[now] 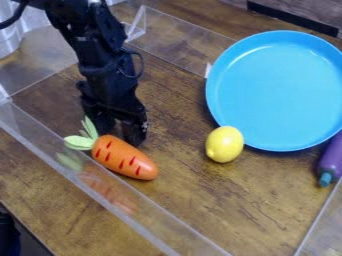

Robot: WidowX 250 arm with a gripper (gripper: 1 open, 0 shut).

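Note:
My black gripper [114, 115] is low over the wooden floor of a clear-walled box at the left, fingers open and pointing down, just behind an orange toy carrot [123, 157] with pale green leaves [79, 141]. The fingertips are dark and partly blend together; nothing shows held between them.
A blue plate [274, 92] lies at the back right. A yellow lemon-like object [225, 144] sits right of the carrot, and a purple eggplant-like toy [338, 158] is at the right edge. Clear walls [40, 140] border the area; bare wood lies at the front middle.

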